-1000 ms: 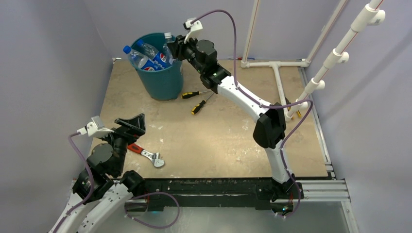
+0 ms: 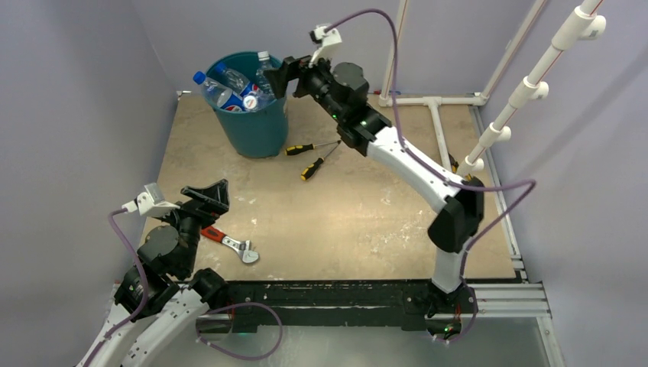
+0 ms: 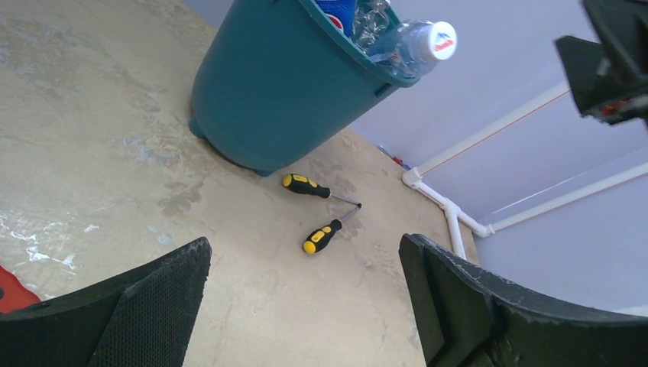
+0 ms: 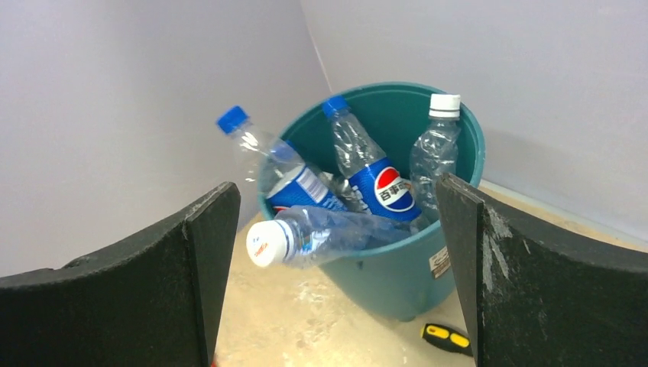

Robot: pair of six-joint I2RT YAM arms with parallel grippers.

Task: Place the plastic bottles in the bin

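The teal bin point(image 2: 251, 134) at the back left holds several plastic bottles point(image 4: 373, 176), one lying across the rim with its white cap point(image 4: 267, 241) toward the right wrist camera. My right gripper point(image 2: 281, 75) is open, just above and beside the bin's right edge, nothing between its fingers. My left gripper point(image 2: 215, 200) stands open and empty over the front left of the table, below and in front of the bin.
Two screwdrivers point(image 2: 313, 168) lie right of the bin. A red-handled wrench point(image 2: 246, 252) lies by my left gripper. White pipes point(image 2: 436, 122) line the back right. The middle of the table is clear.
My right gripper has moved a little to the right, away from the bin, and its arm has shifted right. A white cap now shows among the bottles. The left arm is still.
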